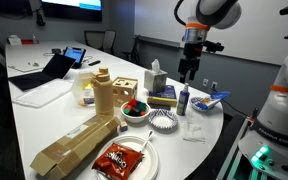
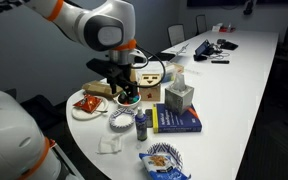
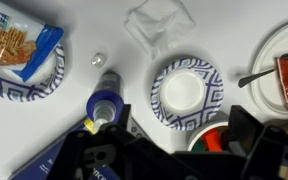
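Note:
My gripper is open above the table, with its fingers spread at either side of the wrist view and nothing held between them. Below it lies a small patterned paper plate (image 3: 187, 93), empty. A dark bottle with a purple-blue top (image 3: 105, 105) stands left of the plate in the wrist view. The white bowl (image 1: 135, 116) holds red and green items and is partly hidden by the gripper in the wrist view. In exterior view 2, my gripper (image 2: 122, 85) hangs over the plates and bowl.
A blue book (image 2: 177, 118) lies under a tissue box (image 2: 179, 95). A blue snack bag (image 2: 162, 165) lies on another patterned plate; a red bag (image 1: 118, 160) rests on a white plate. A long cardboard box (image 1: 74, 147) and brown bottle (image 1: 104, 95) stand farther left.

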